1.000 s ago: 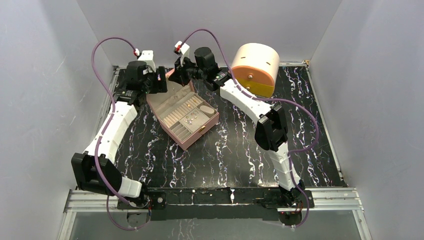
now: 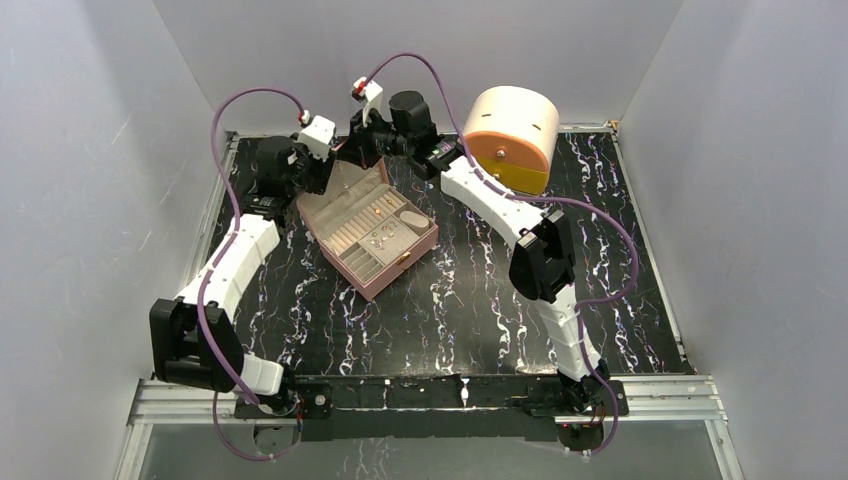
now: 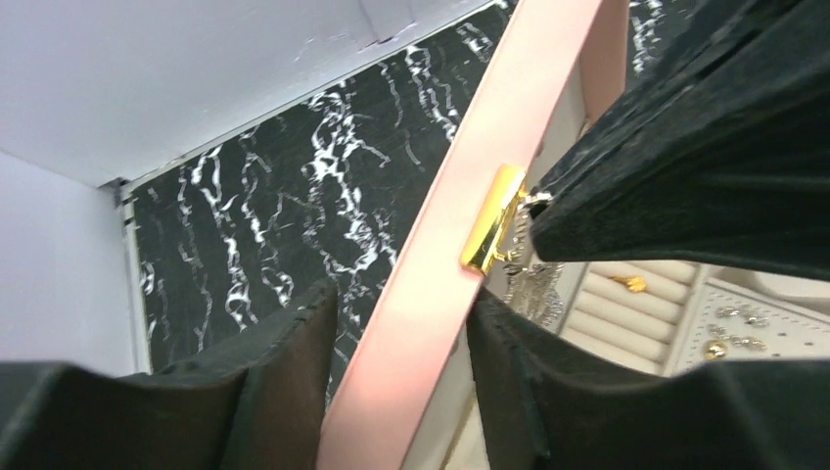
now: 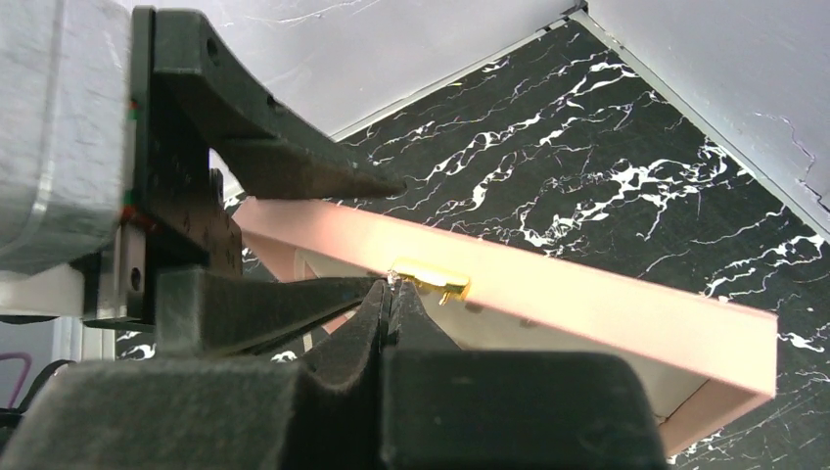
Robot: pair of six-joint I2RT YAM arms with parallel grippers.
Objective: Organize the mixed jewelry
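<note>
A pink jewelry box (image 2: 365, 282) lies open, rings and small pieces in its tray (image 3: 626, 305). Its upright lid bears a gold clasp (image 3: 489, 217), with small chain pieces hanging behind it in the left wrist view. My left gripper (image 2: 322, 170) is at the lid's left, fingers parted around the lid's rim in its wrist view, contact unclear. My right gripper (image 2: 350, 155) is shut, its fingertips at the clasp and chain; whether anything thin is pinched between them is hard to tell.
A peach rounded box (image 2: 510, 120) with a yellow lower front stands back right. The black marble table (image 2: 480, 320) is clear at the front and right. Grey walls enclose three sides.
My left gripper has shifted right and turned at the lid. The right gripper has barely moved.
</note>
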